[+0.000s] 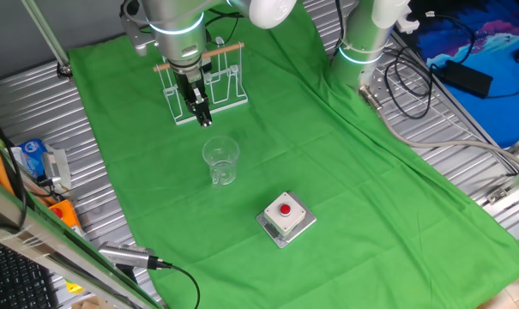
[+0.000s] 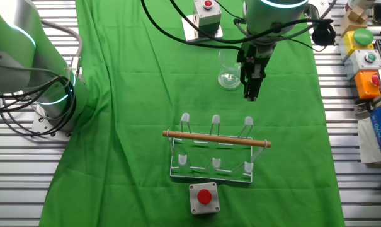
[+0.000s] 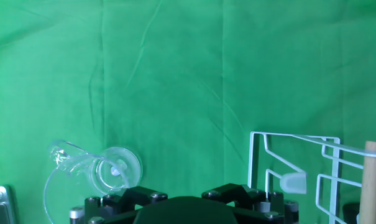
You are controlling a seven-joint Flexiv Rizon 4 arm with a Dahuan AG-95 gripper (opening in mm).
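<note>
A clear glass mug stands on the green cloth, its handle toward the front in exterior view 1. At the lower left of the wrist view, the mug is partly cut off by the gripper. My gripper points down above the cloth, between the mug and a white wire rack with a wooden top bar. It touches neither, as far as shows. No object shows at its fingertips in exterior view 2; the black finger links spread in the wrist view, but the tips are hidden there.
A box with a red button sits on a metal plate in front of the mug. Another red-button box stands behind the rack. My arm's base rises at the cloth's right edge. The cloth's right side is clear.
</note>
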